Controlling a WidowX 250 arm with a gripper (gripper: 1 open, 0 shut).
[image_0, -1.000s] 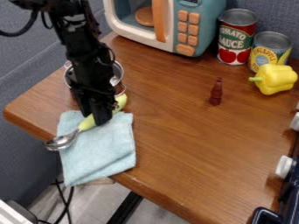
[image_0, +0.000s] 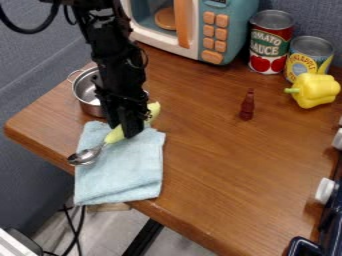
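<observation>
My black gripper is low over the light blue cloth at the table's left front. Its lower end overlaps a pale yellow-green elongated object; whether it is closed on it is unclear. A silver ladle-like spoon rests at the cloth's upper left. Behind the gripper a metal pot is partly hidden.
A toy microwave stands at the back, with a tomato can, a second can, a yellow pepper and a small bottle to the right. The table's middle is clear.
The gripper has shifted slightly right, and the cloth has shifted and changed shape a little. The pot shows more at the left of the arm.
</observation>
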